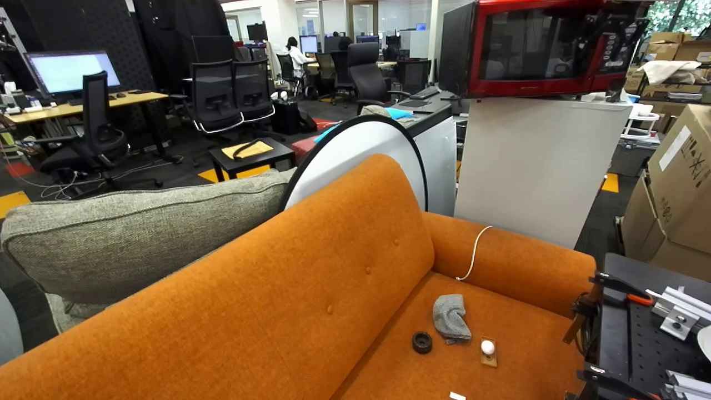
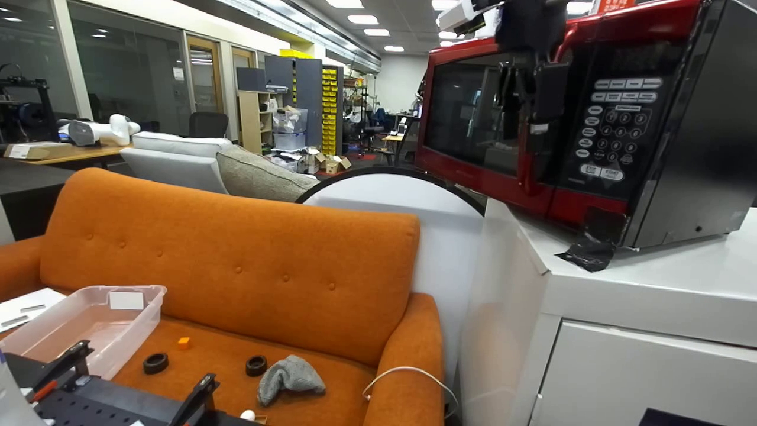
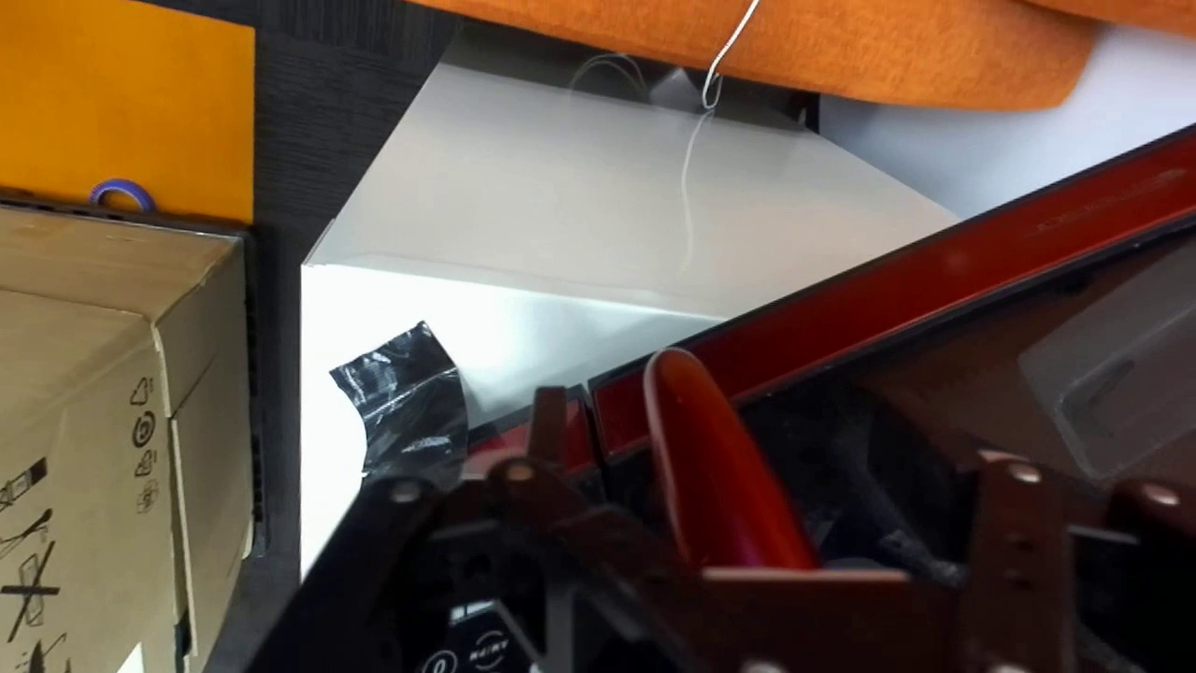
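Note:
The red microwave (image 1: pixel 533 50) stands on a white cabinet, its door shut. Its upright red handle (image 2: pixel 526 167) runs between the dark window and the button panel (image 2: pixel 615 135). My gripper (image 2: pixel 529 106) is at the upper part of that handle, pointing toward the microwave front. From the wrist, the red handle (image 3: pixel 718 471) lies between my dark fingers, with room visible on its sides, so the fingers stand partly open. Contact with the handle cannot be made out. Part of my gripper (image 1: pixel 610 46) also covers the microwave's right side in exterior view 1.
Black tape (image 2: pixel 596 238) hangs at the microwave's lower corner, on the white cabinet (image 2: pixel 639 298). The orange sofa (image 1: pixel 320 273) holds a grey cloth (image 1: pixel 451 317) and small items. Cardboard boxes (image 3: pixel 101 426) stand beside the cabinet.

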